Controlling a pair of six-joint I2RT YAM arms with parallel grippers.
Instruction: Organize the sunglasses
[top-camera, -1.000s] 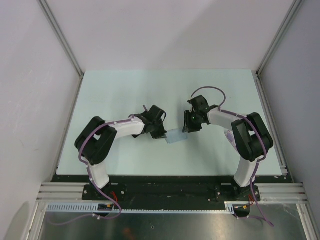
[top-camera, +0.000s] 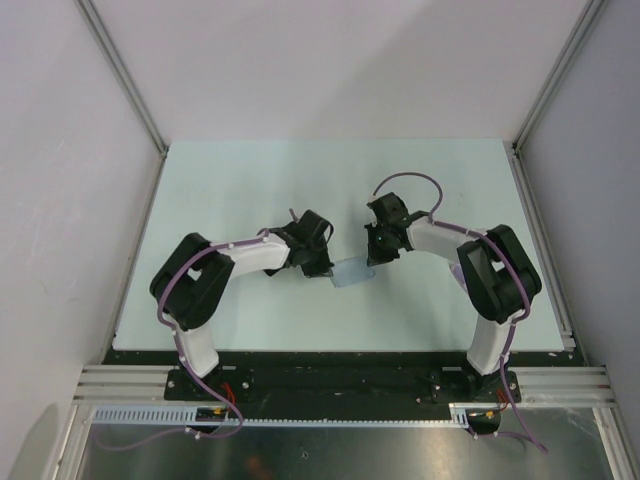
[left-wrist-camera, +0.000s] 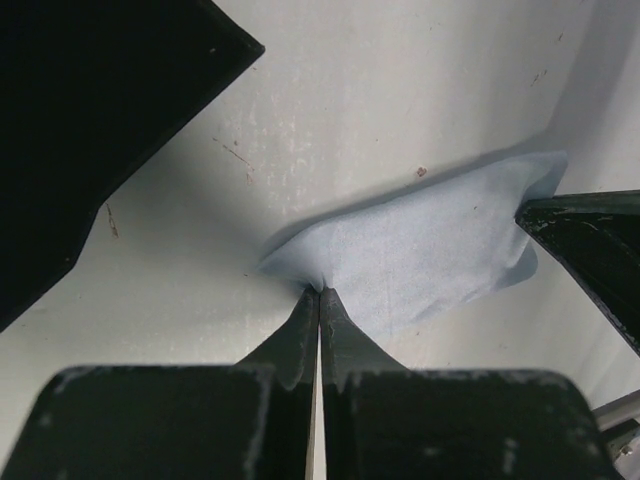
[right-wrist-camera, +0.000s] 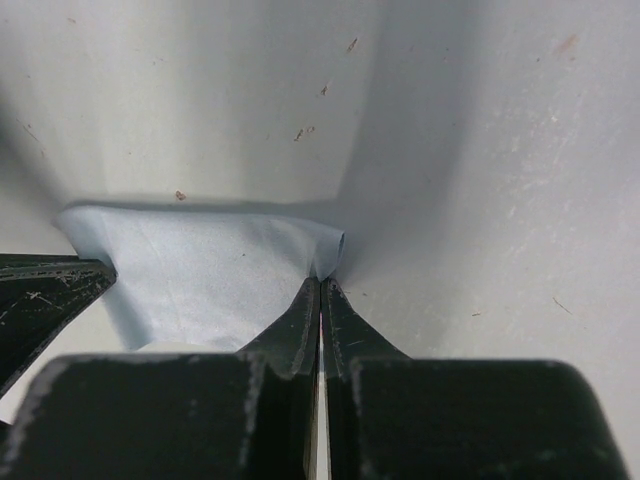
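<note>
A pale blue cloth (top-camera: 352, 271) lies near the middle of the white table, stretched between both grippers. My left gripper is shut on its left edge, which puckers at the tips. On the opposite side, my right gripper is shut on the cloth's right edge, with the fabric gathered up between its fingertips. Both sets of fingers are low, close to the tabletop. No sunglasses can be made out; a black object (left-wrist-camera: 110, 110), large and flat-sided, fills the upper left of the left wrist view, and I cannot tell what it is.
Partly hidden by the right arm, a whitish-purple item (top-camera: 458, 275) lies at the table's right. Behind the arms and in front of the cloth, the white table (top-camera: 250, 180) is bare. Purple cables loop above both arms.
A second ago the right gripper was open around the cloth's right edge; it has since shut on it, shifting slightly left.
</note>
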